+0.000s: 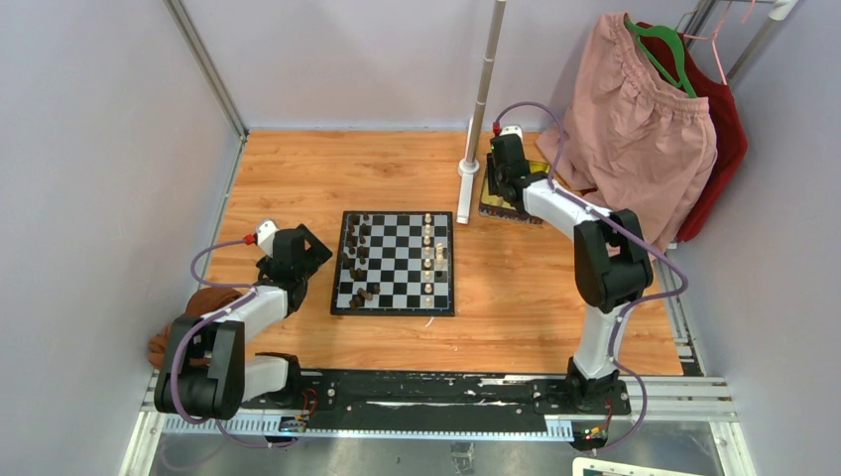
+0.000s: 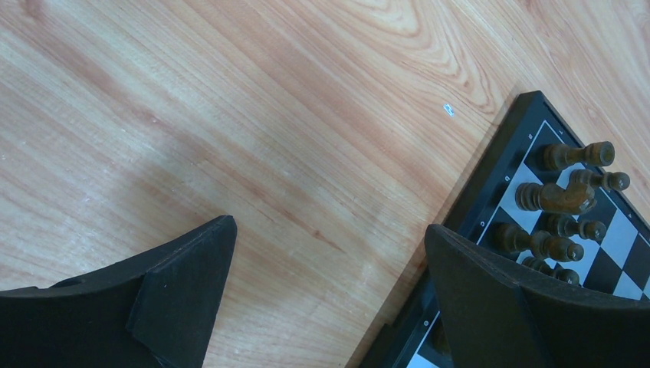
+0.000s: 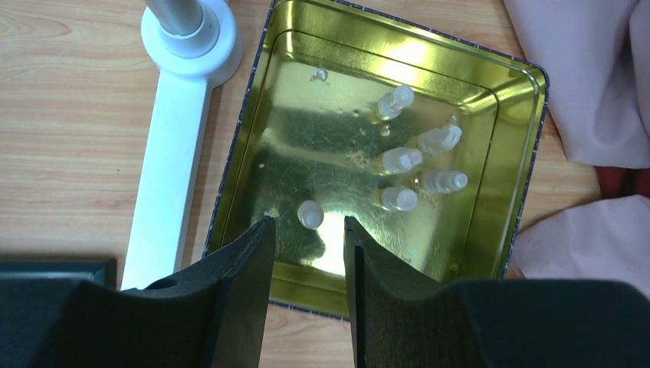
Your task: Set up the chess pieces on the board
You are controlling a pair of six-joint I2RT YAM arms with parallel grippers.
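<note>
The chessboard (image 1: 395, 260) holds dark pieces (image 1: 363, 251) along its left side and several white pieces (image 1: 427, 262) along its right. A gold tray (image 3: 276, 115) holds several white pieces (image 3: 401, 159), seen in the right wrist view. My right gripper is open over the tray, its fingers above a small white piece (image 3: 310, 211), not gripping it. My left gripper stands open left of the board, over bare wood, with nothing between its fingers.
A white post base (image 3: 169, 176) stands just left of the tray. Pink and red garments (image 1: 635, 149) hang at the back right, beside the tray. Wood at the back left and right of the board is clear. A brown cloth (image 1: 164, 337) lies by the left arm.
</note>
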